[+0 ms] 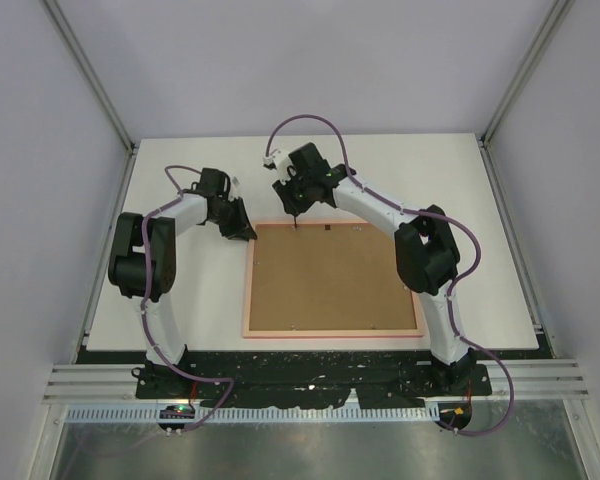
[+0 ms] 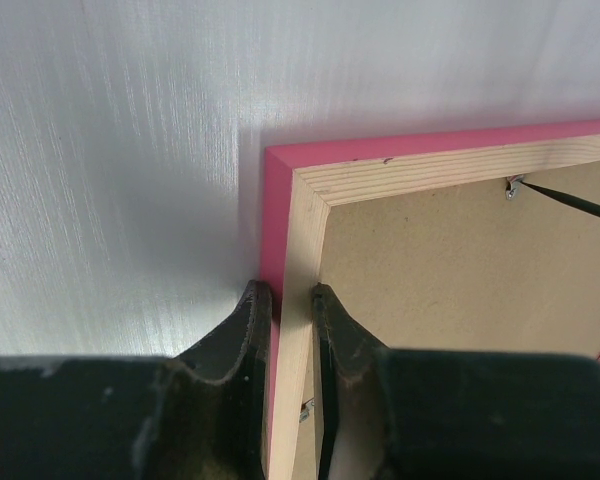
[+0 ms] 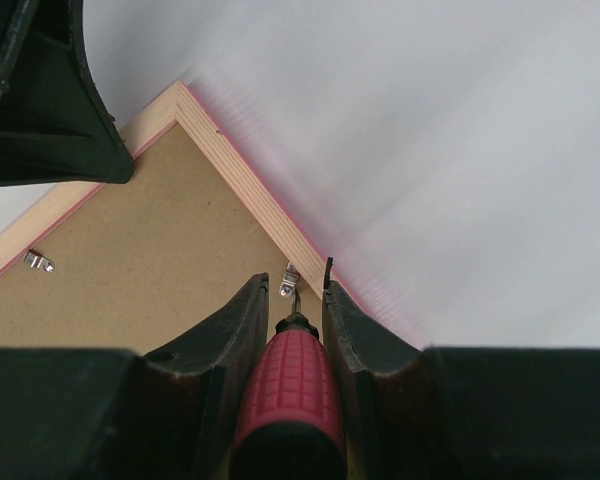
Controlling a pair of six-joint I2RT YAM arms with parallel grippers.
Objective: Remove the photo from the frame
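Back side up, the picture frame (image 1: 248,310) lies on the white table, its brown backing board (image 1: 330,280) held in by small metal clips. At the upper left corner my left gripper is shut on the frame's wooden edge. My right gripper is shut on a screwdriver with a red and black handle (image 3: 292,385). The screwdriver's dark shaft (image 2: 575,203) reaches a metal clip (image 2: 513,187) on the top edge; its tip appears to touch this clip. The photo is hidden beneath the board.
More clips sit round the border, one on the left side (image 3: 40,262). A dark hanger (image 1: 328,227) is fixed at the top edge's middle. The table (image 1: 185,300) is bare around the frame.
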